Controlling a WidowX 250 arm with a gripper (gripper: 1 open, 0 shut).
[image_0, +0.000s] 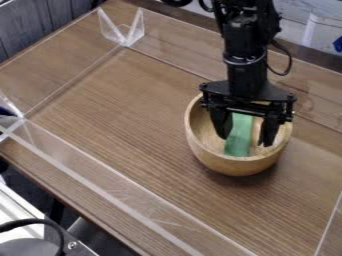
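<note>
My black gripper reaches down from the top of the view into a tan, round bowl, its fingers open on either side within the rim. A pale green object lies in the bowl between and below the fingers; part of it is hidden by the gripper. I cannot tell whether the fingers touch it.
The wooden table is mostly clear to the left and front. Transparent strips or edges run along its left and back. A dark metal part with a cable sits at the bottom left corner.
</note>
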